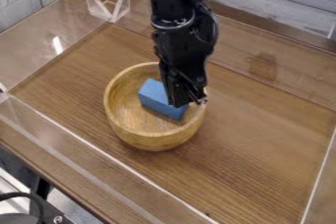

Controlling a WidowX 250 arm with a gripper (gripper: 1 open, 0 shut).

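Note:
A round wooden bowl [132, 125] sits on the table at centre left, holding a blue block [155, 98]. The black arm reaches down from the top, its gripper [184, 88] over the right part of the bowl, just right of and above the block and partly in front of it. The gripper looks shut, with nothing seen between its fingers; the fingertips are hard to make out against the dark body.
The wooden table [250, 169] is clear to the right and front. A white plastic piece [108, 2] stands at the back left. Clear low walls edge the table, and cables lie at the lower left.

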